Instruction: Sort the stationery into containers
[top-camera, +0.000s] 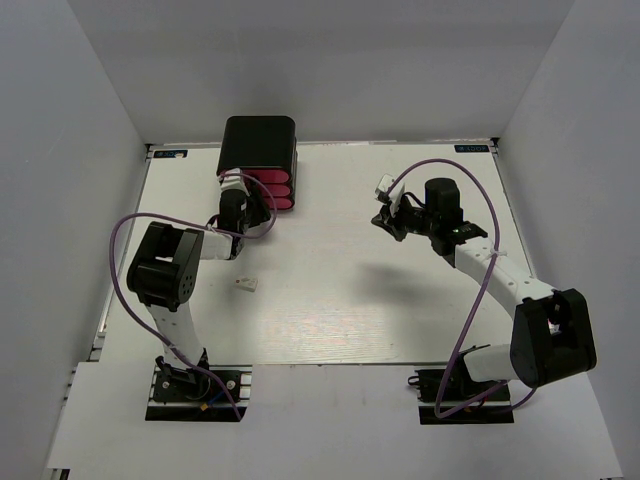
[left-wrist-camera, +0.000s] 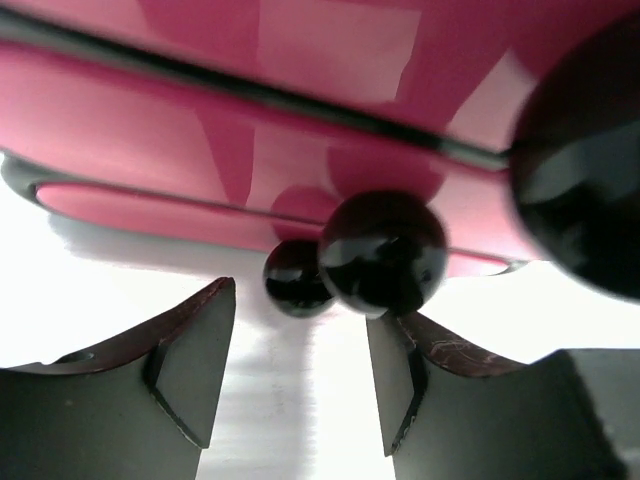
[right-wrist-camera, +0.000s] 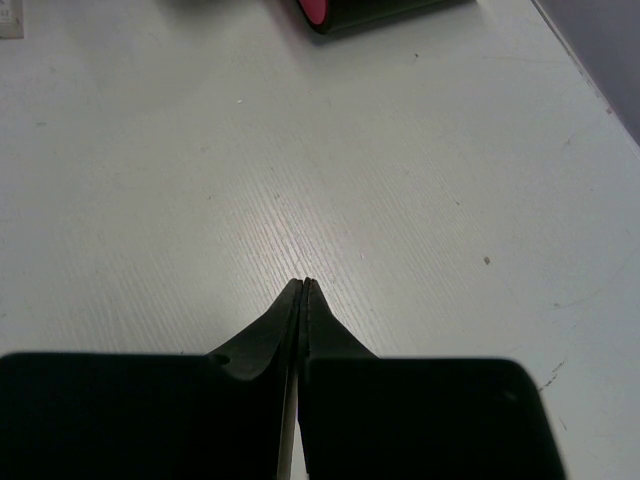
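A black cabinet (top-camera: 258, 142) with pink drawers (top-camera: 278, 190) stands at the back left of the table. In the left wrist view the pink drawer fronts (left-wrist-camera: 130, 120) fill the upper part, each with a round black knob. The lowest knob (left-wrist-camera: 296, 280) and the middle knob (left-wrist-camera: 384, 252) appear just beyond my left gripper, which is open; whether a finger touches the middle knob I cannot tell. A small whitish block (top-camera: 246, 284) lies on the table in front of the left arm. My right gripper is shut over bare table, nothing visible between its fingertips.
The middle and right of the white table (top-camera: 330, 300) are clear. A purple cable (top-camera: 160, 217) loops around the left arm, and another cable (top-camera: 480, 290) runs along the right arm.
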